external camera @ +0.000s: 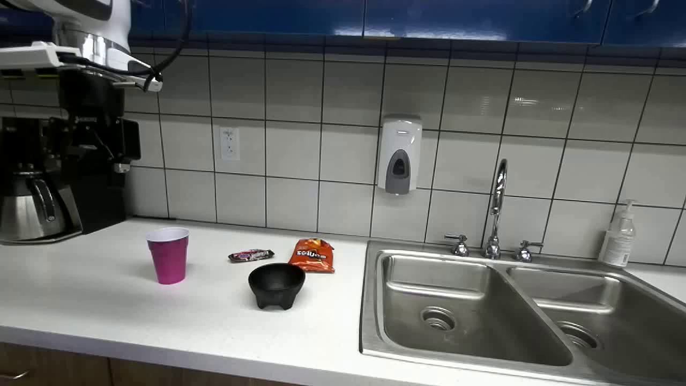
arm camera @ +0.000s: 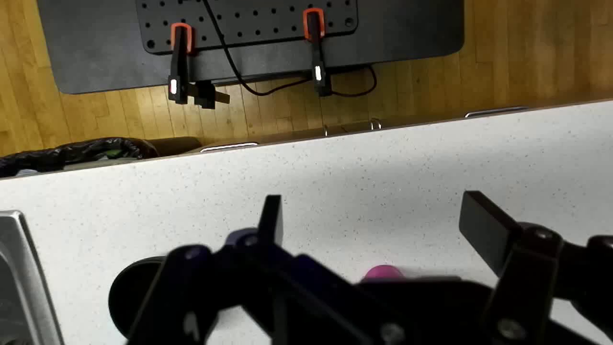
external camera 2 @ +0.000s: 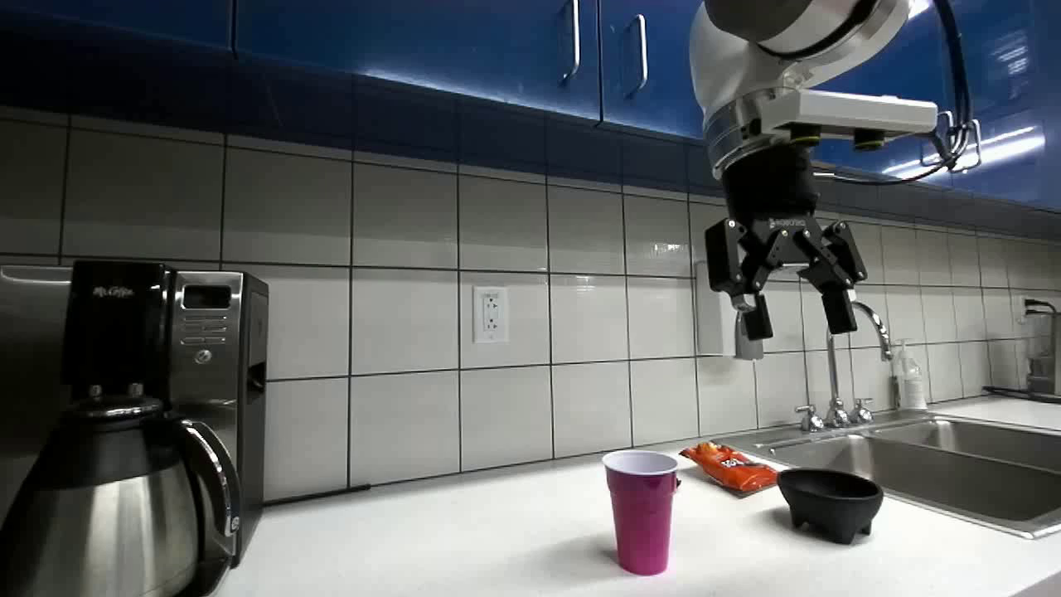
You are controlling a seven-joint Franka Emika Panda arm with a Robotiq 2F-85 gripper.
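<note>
My gripper [external camera 2: 798, 333] hangs high above the counter, its fingers spread with nothing between them. In the wrist view, bare counter shows between the two fingertips of the gripper. A magenta cup [external camera: 170, 257] with a white inside stands upright on the counter; only a sliver of the cup [arm camera: 383, 271] shows past the gripper body in the wrist view. To its right sits a black footed bowl [external camera: 276, 286], its inside not visible to the bottom. Behind the bowl lies an orange snack bag [external camera: 313, 255], with a dark wrapped candy bar [external camera: 251, 255] to its left.
A steel double sink [external camera: 371, 302] with a tall faucet [external camera: 498, 199] takes up the right side. The coffee maker [external camera 2: 169, 428] stands at the left end. Blue cabinets [external camera 2: 418, 50] hang overhead. Open counter lies between coffee maker and cup.
</note>
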